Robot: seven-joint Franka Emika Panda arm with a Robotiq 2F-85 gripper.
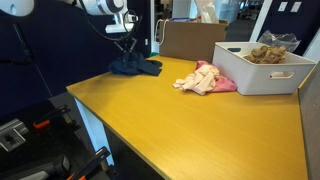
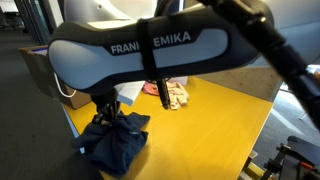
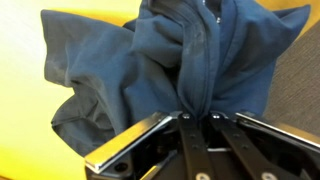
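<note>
A dark blue cloth garment (image 1: 132,64) hangs at the far left end of the yellow table, part of it still resting on the top. My gripper is shut on a gathered fold of the garment, which bunches up between the fingers in the wrist view. There, the cloth (image 3: 110,75) spreads over the yellow surface and past its edge towards the grey floor. In exterior view 2 the garment (image 2: 118,145) drapes below my gripper (image 2: 107,110), beside the large arm link that covers much of that view.
Pink and cream cloths (image 1: 205,79) lie in a heap near the table's back. A white bin (image 1: 263,73) with crumpled items stands at the back right, and a cardboard box (image 1: 190,40) behind. The table's front and middle are bare.
</note>
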